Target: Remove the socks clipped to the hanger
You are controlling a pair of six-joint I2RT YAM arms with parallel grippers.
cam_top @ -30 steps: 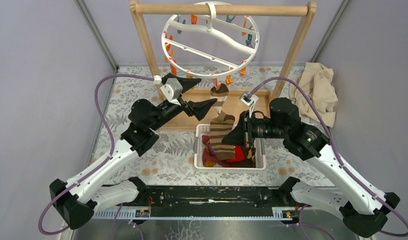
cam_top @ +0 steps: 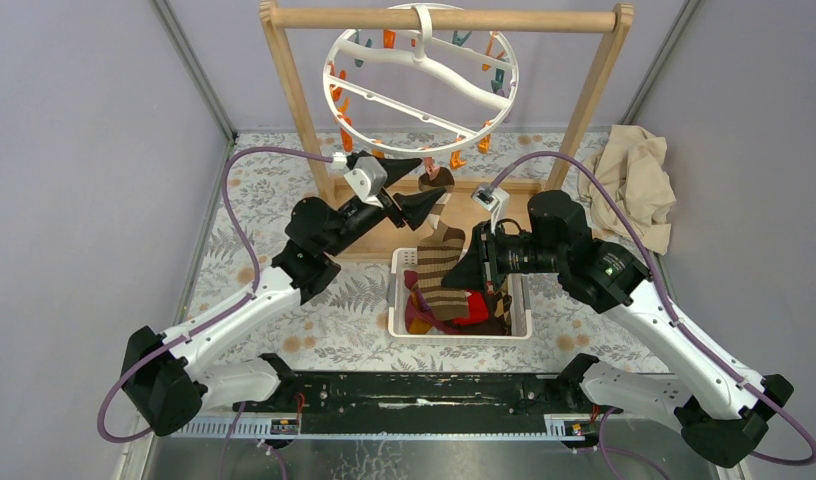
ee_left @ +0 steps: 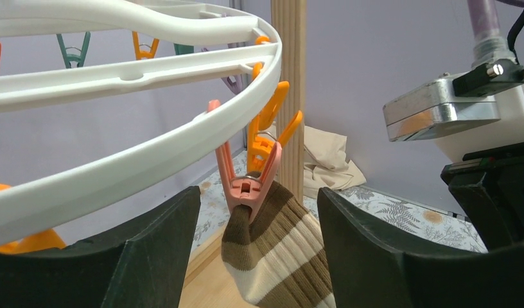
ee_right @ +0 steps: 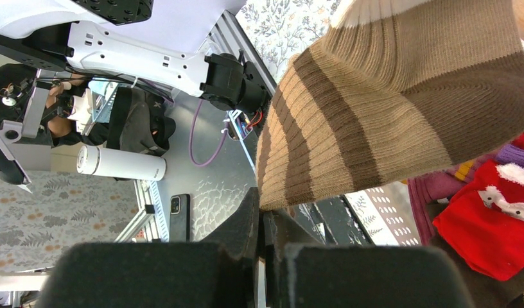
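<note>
A brown-and-cream striped sock (cam_top: 441, 255) hangs from a pink clip (ee_left: 245, 186) on the round white hanger (ee_left: 182, 146). In the left wrist view, the open fingers of my left gripper stand on either side of the clip and the sock's gathered top, without visibly pressing on either. Lower down, my right gripper is shut on the sock's free end, and the fabric stretches up from the fingertips toward the clip. The sock's pinched edge between the right fingers is mostly hidden.
Below is a white basket (cam_top: 464, 339) holding several socks, including a red one (ee_right: 490, 215). Other clips, such as an orange one (ee_left: 262, 149) close behind the pink clip, line the hanger. A wooden frame (cam_top: 444, 19) surrounds it; beige cloth (cam_top: 632, 185) lies at right.
My left gripper has moved right and slightly down, from left of the sock's top to around it. The right arm shifted slightly left, still pinching the sock.
</note>
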